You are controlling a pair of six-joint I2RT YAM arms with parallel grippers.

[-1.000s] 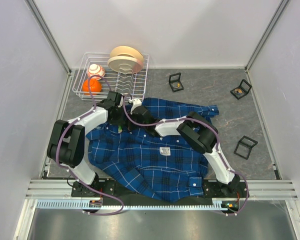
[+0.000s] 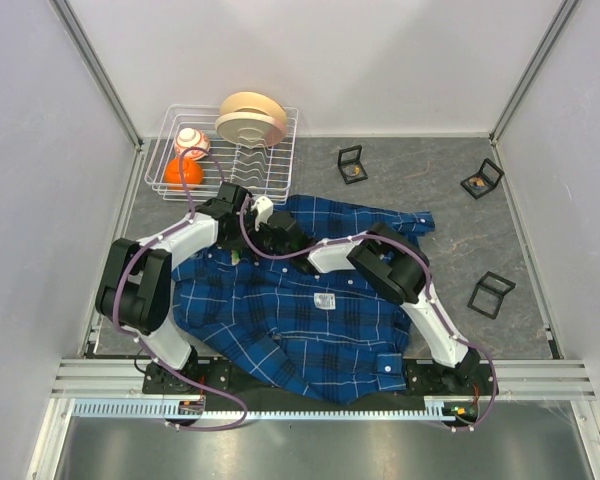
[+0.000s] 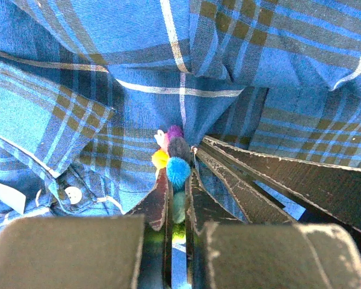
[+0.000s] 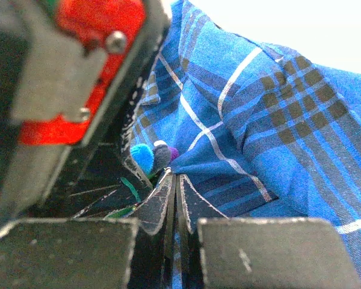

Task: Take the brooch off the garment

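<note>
The brooch, a row of colourful pompoms, lies against the blue plaid garment. My left gripper is shut on it, with pompoms showing between and beyond the fingers. In the right wrist view, the blue and dark pompoms of the brooch show just left of my right gripper. The right fingertips are close together with a narrow gap, beside a small shiny bit at the brooch's end. Whether they touch it or pinch cloth I cannot tell. From above, both grippers meet over the garment's upper left.
A wire dish rack with plates, an orange ball and a striped cup stands close behind the grippers. Small black open cases lie on the grey table, whose right side is mostly free.
The right gripper and forearm have shifted slightly left towards the left gripper. The garment, with its white label, has slid a little left. The left arm is almost still.
</note>
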